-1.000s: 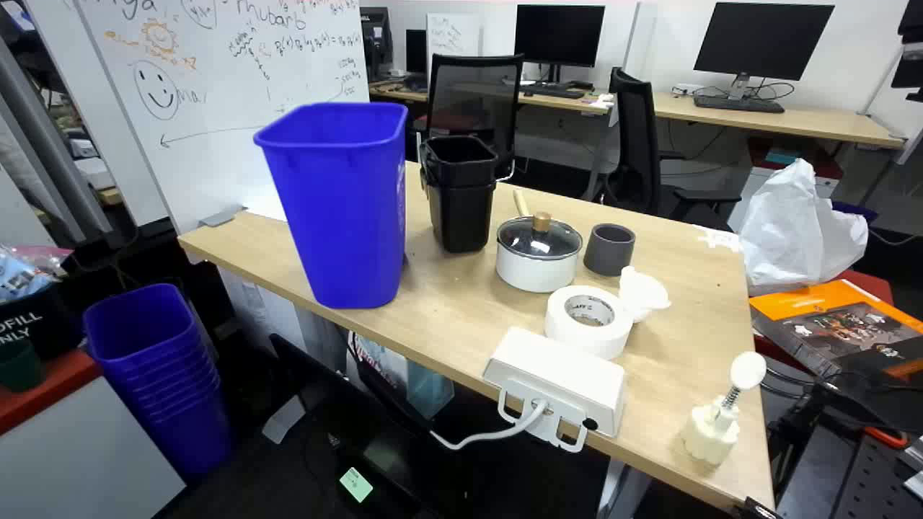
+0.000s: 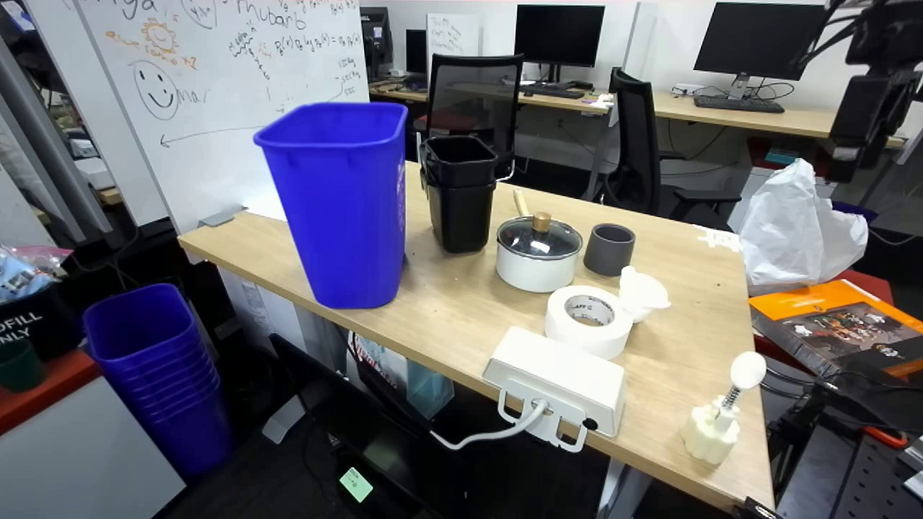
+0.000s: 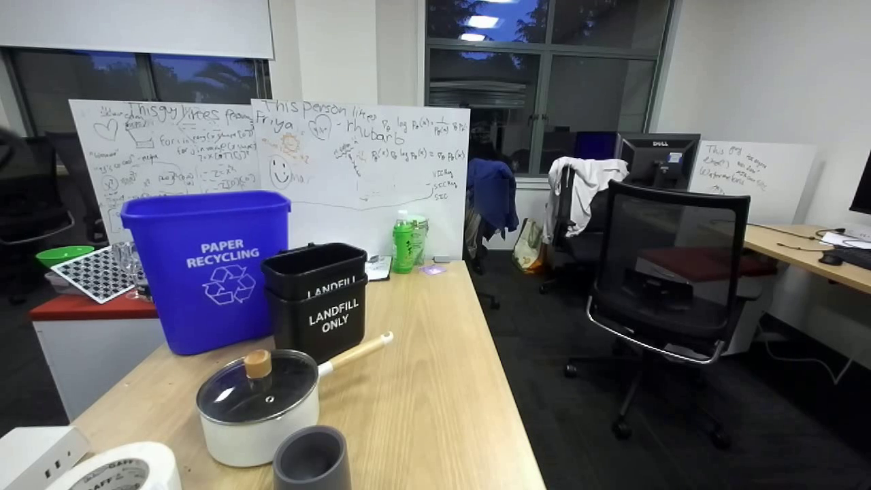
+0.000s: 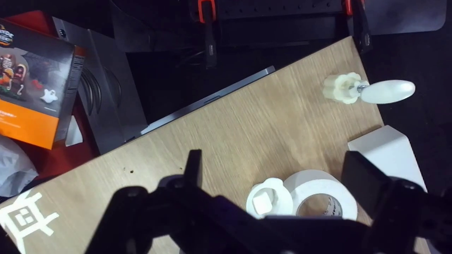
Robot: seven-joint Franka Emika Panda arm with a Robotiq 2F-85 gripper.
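High over the table's right end, my gripper hangs open and empty, its dark fingers [image 4: 194,167] wide apart. In exterior view 1 only part of the dark arm [image 2: 874,108] shows at the upper right. Below the fingers in the wrist view lie a white cup-like piece [image 4: 274,183] and a roll of white tape [image 4: 311,177], side by side. A pale square shape shows inside the cup-like piece. Near the table corner stands a cream plunger mold [image 2: 714,431] with a white knob. The lidded white pot [image 2: 534,269] and a dark grey cup [image 2: 610,250] stand farther back.
A tall blue bin [image 2: 342,207] and stacked black bins [image 2: 463,207] occupy the table's far end. A white power box [image 2: 562,372] sits at its edge. Beyond the table are a white bag [image 2: 792,225] and an orange-black box [image 2: 844,324]. Bare wood [image 4: 254,122] lies between.
The arm has come farther into exterior view 1 at the upper right, moving left and lower. Objects on the table have stayed in place.
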